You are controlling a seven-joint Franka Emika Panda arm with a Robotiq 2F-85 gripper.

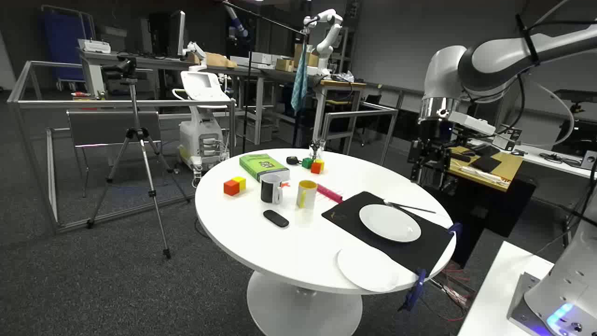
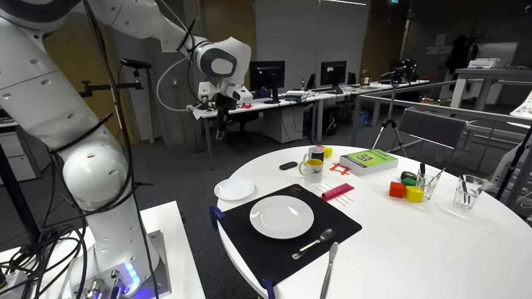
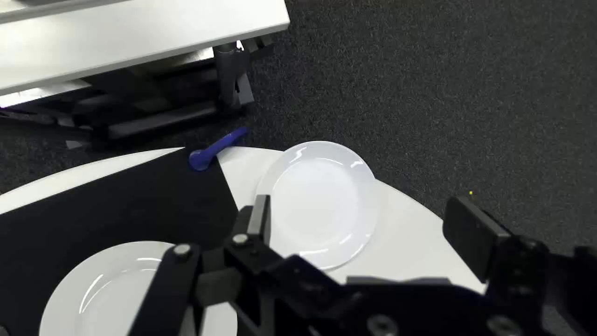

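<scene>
My gripper is open, its two fingers wide apart with nothing between them. It hangs high above the table's edge, well clear of everything on it. Below it in the wrist view lies a white plate (image 3: 320, 204) on the bare tabletop, close to the rim. A second white plate (image 2: 282, 216) rests on the black placemat (image 2: 259, 259). On the mat beside that plate is a spoon (image 2: 314, 243), and a knife (image 2: 329, 269) lies just off the mat's edge on the white table.
Two mugs, one white and yellow (image 2: 312, 170), one black and white (image 1: 271, 188), stand past the mat near a pink roll (image 2: 337, 192). Farther off are a green book (image 2: 369, 160), coloured cubes (image 2: 397, 189) and glasses (image 2: 469, 191). Blue clamps (image 2: 215, 217) grip the table edge.
</scene>
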